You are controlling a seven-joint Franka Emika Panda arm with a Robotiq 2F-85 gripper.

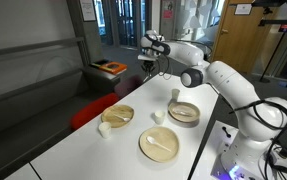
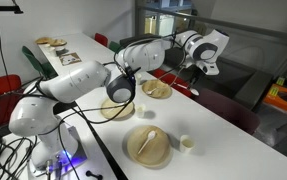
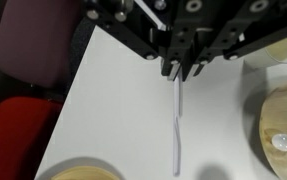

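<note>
My gripper is shut, with a thin white utensil [image 3: 176,135] between its fingers. Its pale handle runs downward from the fingertips in the wrist view; which kind of utensil it is cannot be made out there. In exterior view 2 the gripper [image 2: 194,76] hangs above the far part of the table, and a small white piece [image 2: 194,92] shows below it. Exterior view 1 has the gripper [image 1: 148,69] small and far off, at the end of the outstretched arm.
A round plate [image 1: 146,153] holding a white spoon [image 1: 158,142] lies near the front. Other plates [image 1: 121,122] [image 1: 184,119] and cups [image 1: 104,130] [image 1: 159,117] [image 1: 175,94] stand around the white table [image 1: 78,155]. Dark seating [image 1: 43,95] borders its far side.
</note>
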